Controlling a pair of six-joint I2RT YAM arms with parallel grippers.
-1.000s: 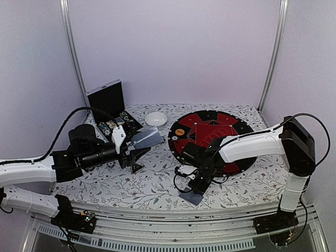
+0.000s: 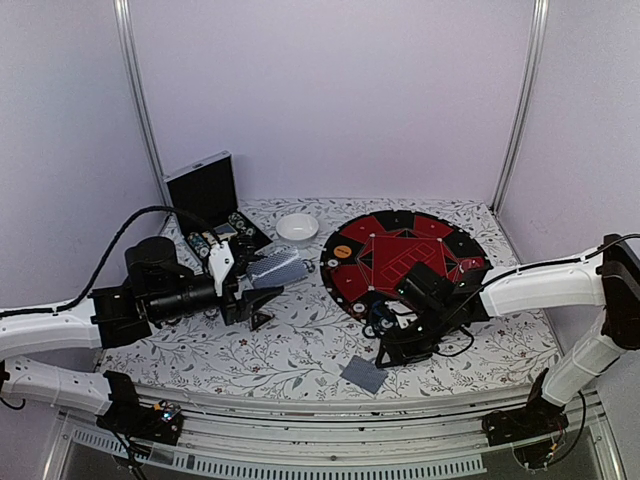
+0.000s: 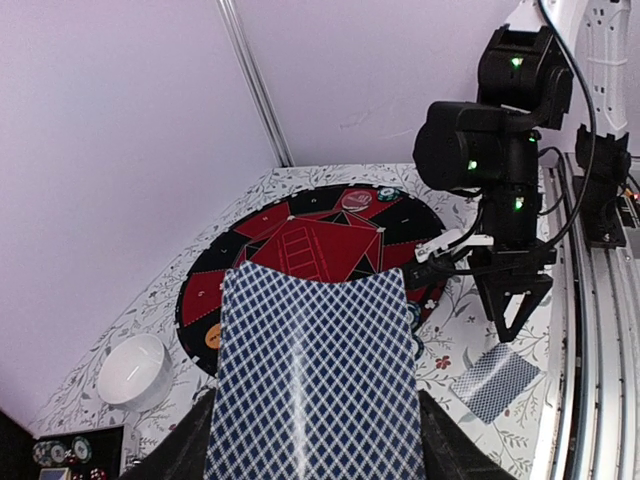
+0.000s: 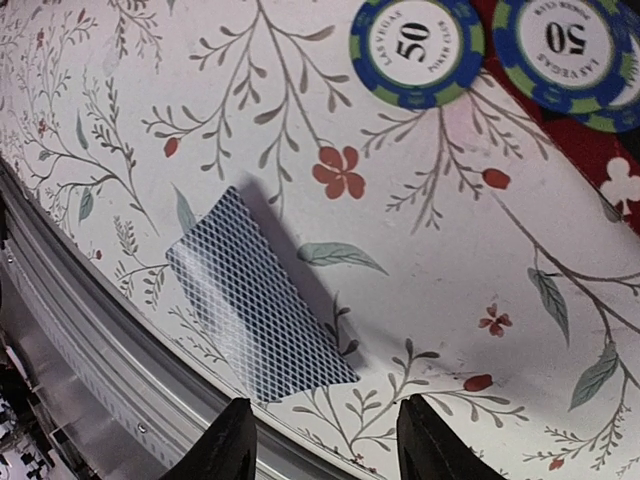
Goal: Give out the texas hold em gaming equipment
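Note:
My left gripper (image 2: 252,285) is shut on a blue-and-white checkered deck of cards (image 3: 315,370), held above the table at the left. In the left wrist view the deck hides most of the gap between the fingers. On the table's front part lies a card or pair of cards (image 4: 255,300) with the same checkered back, face down. My right gripper is open, nothing between its fingers, just right of that card in the top view. The round red-and-black poker mat (image 2: 400,255) lies farther back.
Several chips, including a blue "50" chip (image 4: 415,50), lie around the mat's edge. A white bowl (image 2: 297,227) stands behind the deck. An open black case (image 2: 205,195) with chips is at the back left. Bare patterned tablecloth (image 2: 290,350) lies in the front middle.
My right arm has shifted to the right, clear of the card on the table. The card stays where it was. The left arm has barely moved.

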